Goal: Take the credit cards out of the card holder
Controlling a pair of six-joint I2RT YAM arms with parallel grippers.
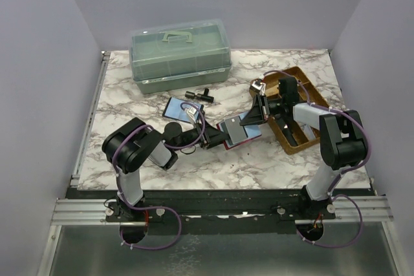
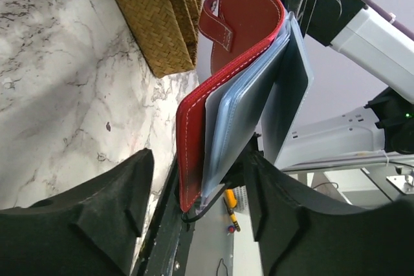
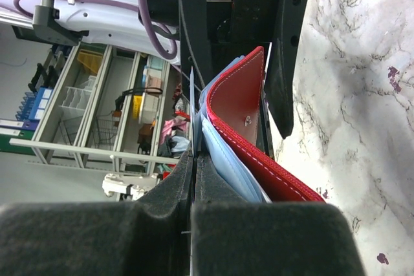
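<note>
A red card holder with light-blue and grey sleeves is between my two grippers. In the right wrist view my right gripper is shut on the holder's thin sleeves, with the red cover curling to the right. In the left wrist view the holder stands on edge just ahead of my left gripper, whose fingers are parted around its near end; whether they touch it is unclear. In the top view my left gripper reaches the holder's left side.
A woven box with compartments sits at the right. A lidded clear case stands at the back, with a black cylindrical object and a blue pad in front of it. The marble table's front area is clear.
</note>
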